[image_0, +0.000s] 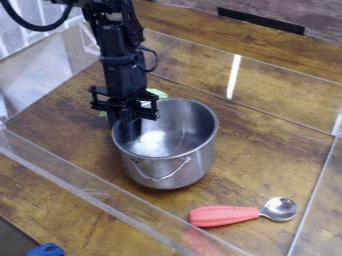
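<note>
A stainless steel pot (174, 150) with a wire handle stands on the wooden table. My black gripper (123, 110) is at its left rim, fingers reaching down at or just inside that edge; whether they are open or shut on the rim is hard to see. A green object (156, 93) shows partly behind the gripper and pot.
A spoon with a pink handle (227, 214) lies at the front right. Clear low walls border the wooden area (267, 130). A blue object (44, 249) sits at the lower left corner. The table right of the pot is clear.
</note>
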